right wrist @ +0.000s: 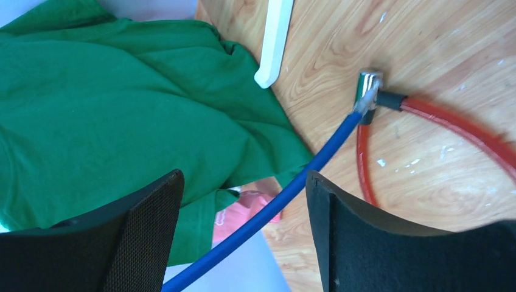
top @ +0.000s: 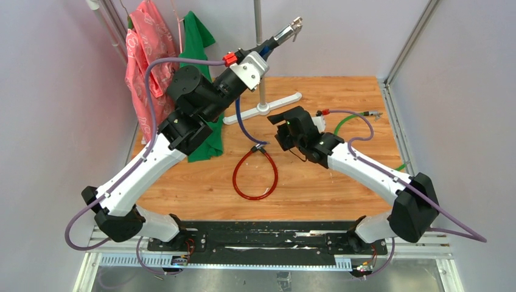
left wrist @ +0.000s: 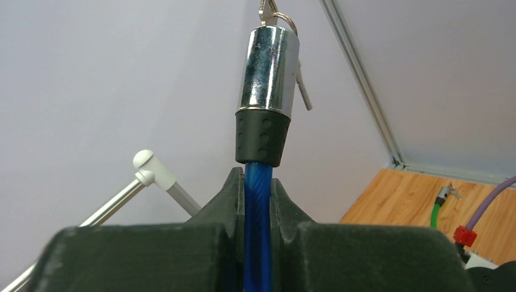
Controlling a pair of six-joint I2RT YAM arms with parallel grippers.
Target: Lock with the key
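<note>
My left gripper is shut on a blue cable lock (left wrist: 258, 219), just below its dark collar. The silver lock cylinder (left wrist: 268, 70) points upward, with a key (left wrist: 266, 11) standing in its end and a ring and second key hanging beside it. From the gripper the blue cable hangs down to a pale metal tip (right wrist: 367, 102). My right gripper (top: 275, 129) stands open beside that hanging part. In the right wrist view the cable crosses the gap between its fingers, but contact cannot be made out.
On the wooden table (top: 201, 198) a red cable lock (top: 235, 181) lies closed in a loop. A green cable lock (top: 347, 120) is at the right. Behind stand a white stand foot (top: 283, 101), a green cloth (top: 210, 143) and a pink cloth (top: 146, 48).
</note>
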